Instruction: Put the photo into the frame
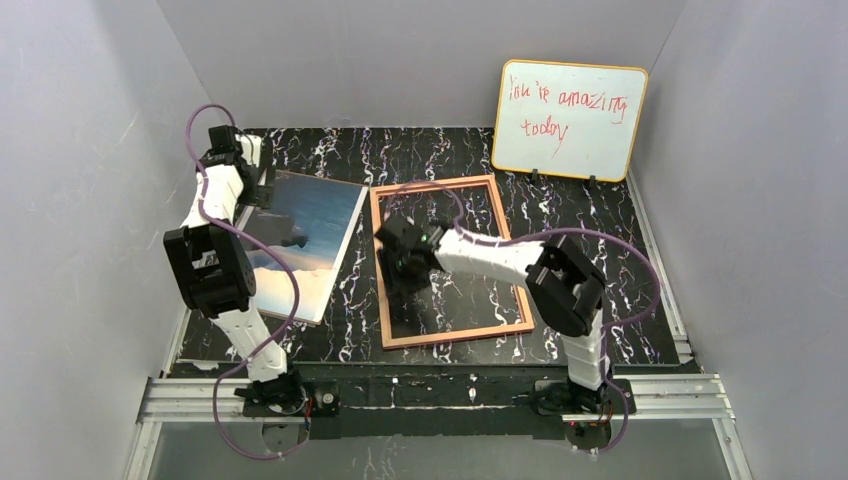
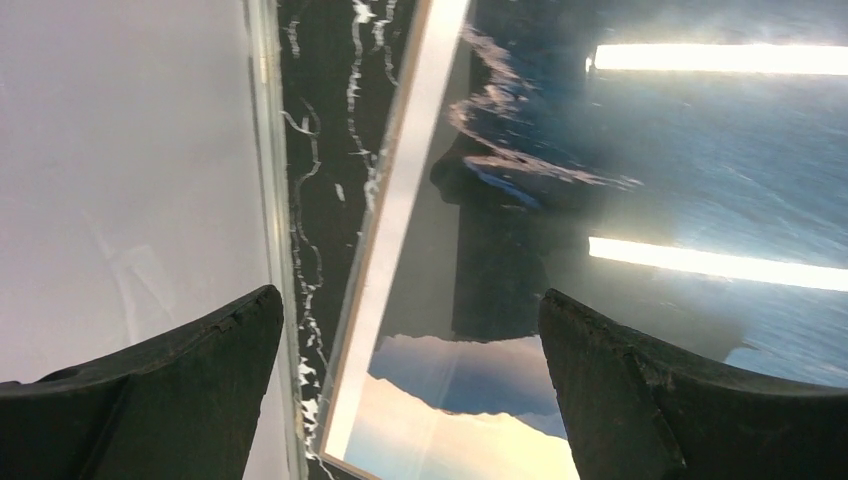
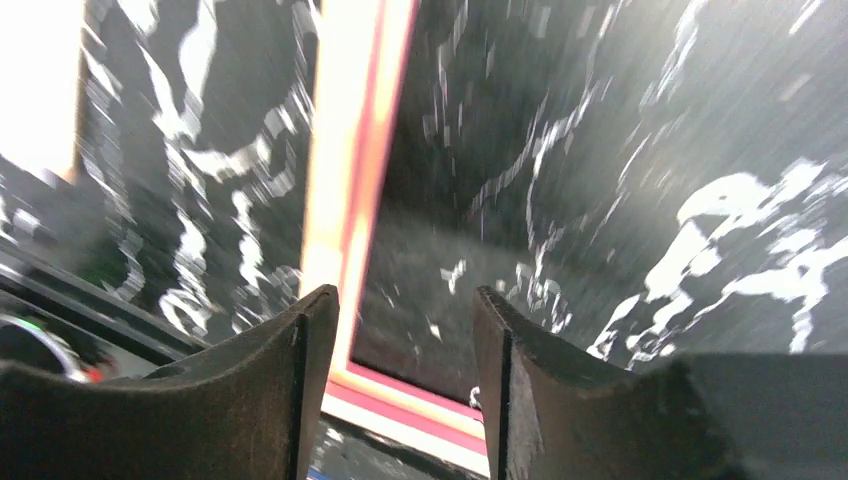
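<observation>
The photo (image 1: pixel 318 215), blue above and pale below with a white border, lies slightly slanted on the left of the table. Over its left edge my left gripper (image 1: pixel 262 190) stands open; in the left wrist view the white border (image 2: pixel 395 215) passes between the spread fingers, apparently below them. The empty wooden frame (image 1: pixel 455 336) lies to the photo's right. My right gripper (image 1: pixel 390 282) is at its left rail, fingers apart. In the right wrist view that rail (image 3: pixel 340 190) runs down close to the left finger (image 3: pixel 318 325); whether they touch is unclear.
A whiteboard (image 1: pixel 570 120) with red writing stands at the back right. Bare marble table (image 1: pixel 610 300) shows right of the frame, and only a narrow strip separates photo and frame. Grey walls (image 1: pixel 100 200) bound the sides.
</observation>
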